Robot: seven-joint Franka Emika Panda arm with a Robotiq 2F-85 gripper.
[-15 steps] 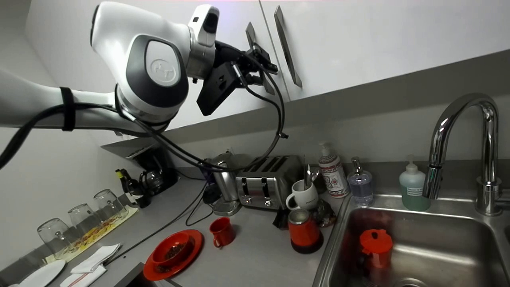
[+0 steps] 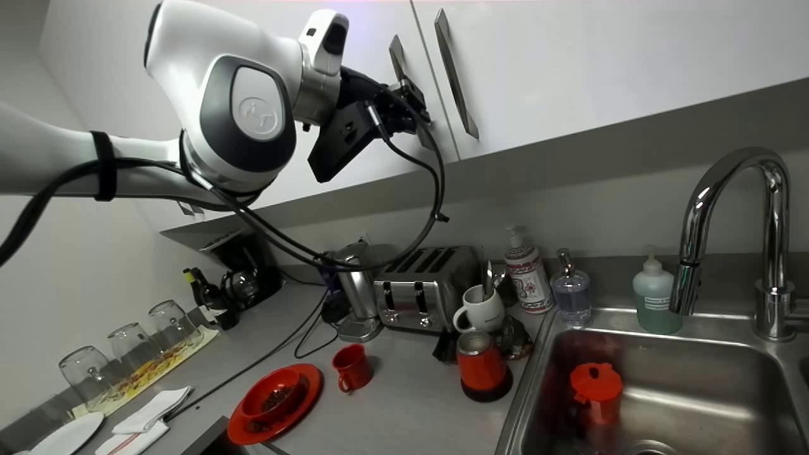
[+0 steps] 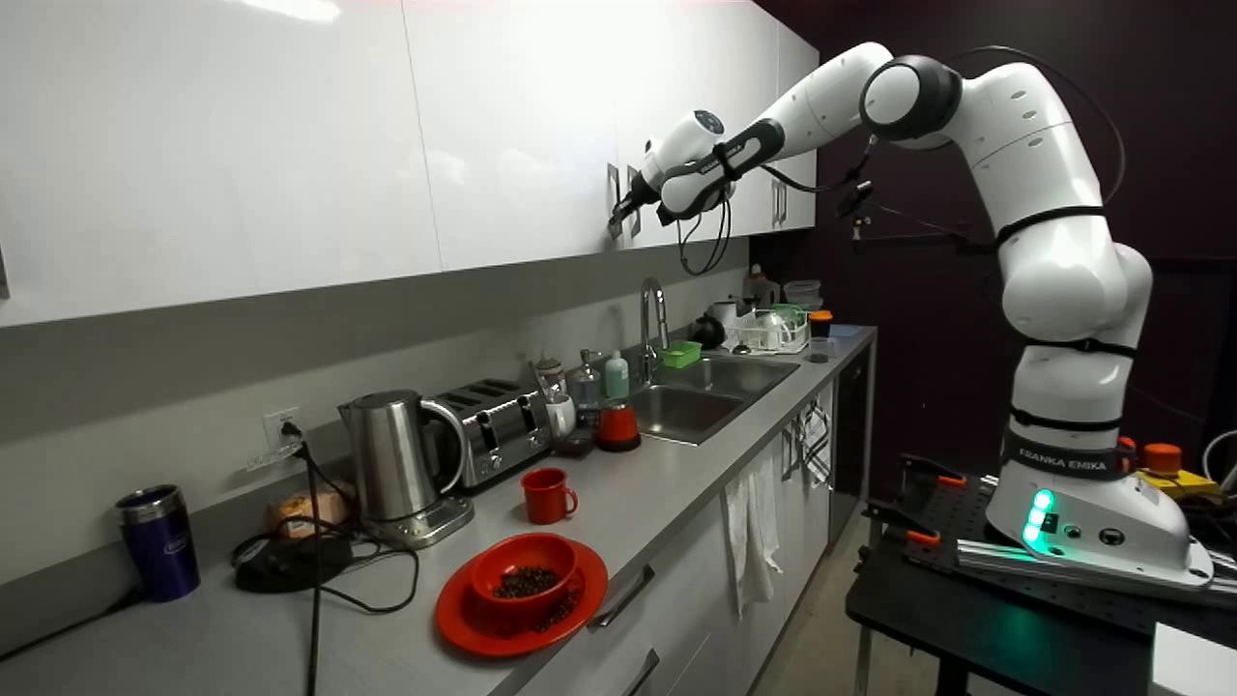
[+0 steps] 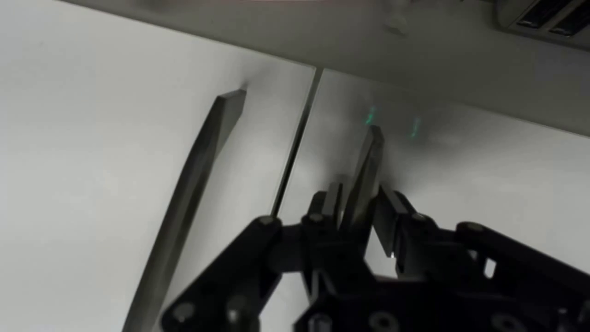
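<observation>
In the wrist view a grey metal cabinet handle runs between the fingers of my gripper, which is shut on it. The handle's free end sticks out past the fingertips. It is mounted on a white cabinet door that lies level with its neighbour, a thin dark seam between them. From outside, the gripper is at the lower part of this handle, in front of the overhead cabinets. The second exterior view has the gripper at the handle too, small and partly hidden by the arm.
A matching handle on the neighbouring door stands close by, across the seam. Below are the toaster, a red mug, a red plate with a bowl, and the sink. Cables loop under the wrist.
My gripper has shifted slightly left in the first exterior view, and its hanging cable with it. The doors and the things on the counter look unchanged.
</observation>
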